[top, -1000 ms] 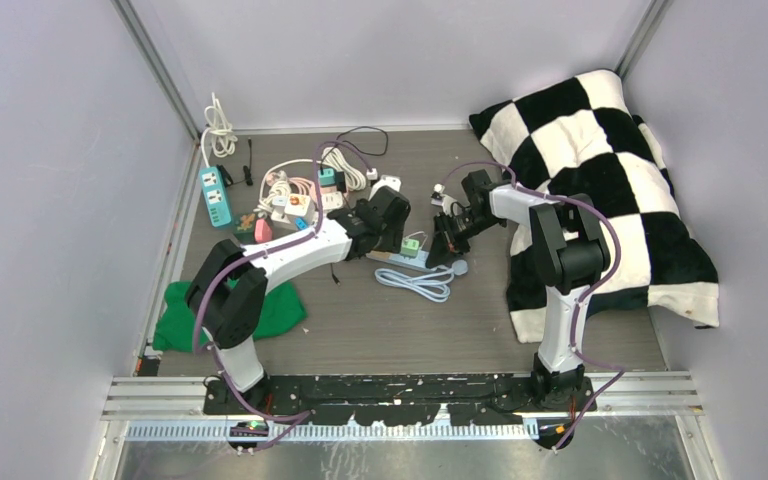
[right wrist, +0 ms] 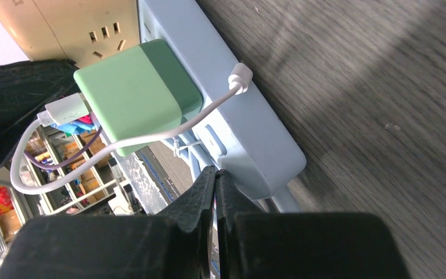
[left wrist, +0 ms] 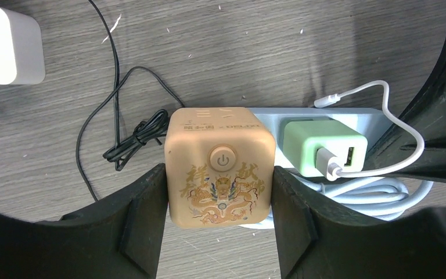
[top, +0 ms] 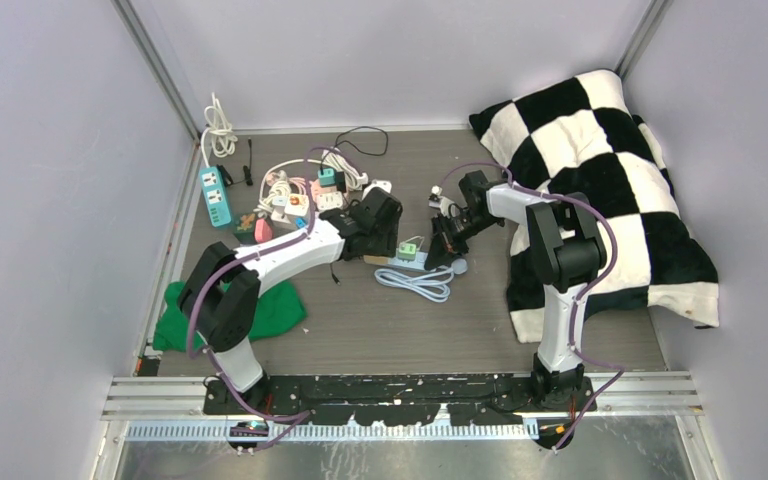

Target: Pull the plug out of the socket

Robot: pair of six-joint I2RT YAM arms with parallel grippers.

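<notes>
A light blue power strip (top: 400, 262) lies mid-table, carrying an orange plug adapter (left wrist: 220, 174) at its left end and a green plug (left wrist: 316, 145) with a white cable beside it. My left gripper straddles the orange adapter, a finger at each side; whether they press on it is hard to tell. My right gripper is closed at the other end of the strip, its tips against the strip's side (top: 440, 250); what lies between them is mostly hidden.
Tangled cords, chargers and a teal strip (top: 215, 196) fill the back left. A green cloth (top: 275, 315) lies front left, a checkered cushion (top: 590, 140) on the right. The front middle table is clear apart from the coiled cable (top: 410, 285).
Over the last second my left gripper has shifted slightly in the top view over the strip's left end. The right arm and the strip look unchanged.
</notes>
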